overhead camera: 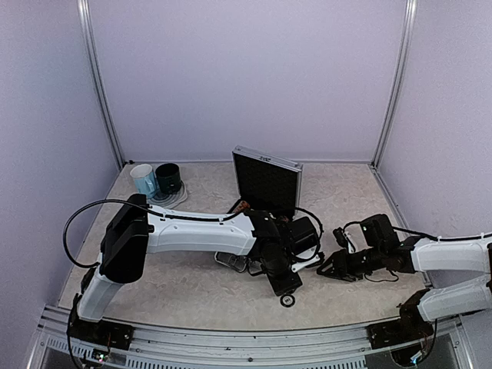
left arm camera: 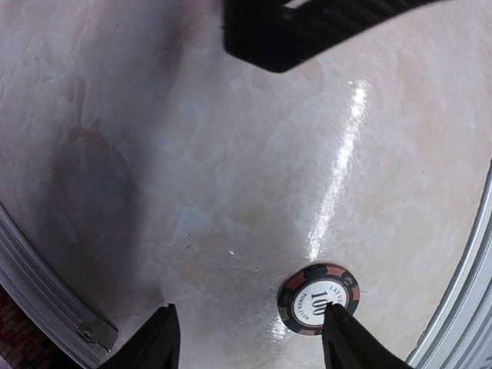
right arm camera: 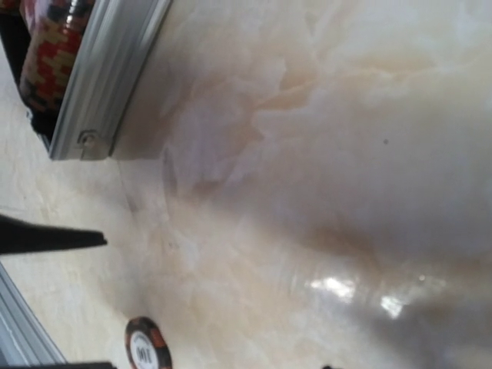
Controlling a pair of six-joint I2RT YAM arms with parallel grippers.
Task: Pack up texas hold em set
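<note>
A black-and-brown poker chip marked 100 (left arm camera: 304, 280) lies flat on the table near its front edge. It shows just beyond my left gripper in the top view (overhead camera: 287, 300). My left gripper is open over the table, one fingertip overlapping the chip's lower edge in the left wrist view; nothing is held. The open chip case (overhead camera: 267, 184) stands behind the left arm, its lid raised and patterned contents (right arm camera: 55, 58) inside. To the right, low over the table, my right gripper (overhead camera: 329, 269) is open and empty, its fingertips barely showing in its wrist view.
A light blue mug (overhead camera: 143, 178) and a black mug (overhead camera: 168, 178) stand at the back left beside a coiled cable (overhead camera: 174, 197). A metal rail (overhead camera: 254, 332) borders the table's front. Bare table lies right of the case.
</note>
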